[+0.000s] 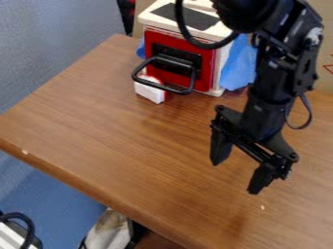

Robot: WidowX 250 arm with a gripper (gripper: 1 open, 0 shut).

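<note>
A toy oven [170,60], red with a white body, stands at the back of the wooden table, its black handle bar across the front and a white block [150,89] low at its left. In front of it on the right, my black gripper [237,171] hangs over bare table with its two fingers spread open. Nothing shows between them.
Blue cloth or material [239,60] lies behind and right of the oven. The wooden table [104,141] is clear at centre and left. Its left edge borders a blue floor area, with cables at the bottom left.
</note>
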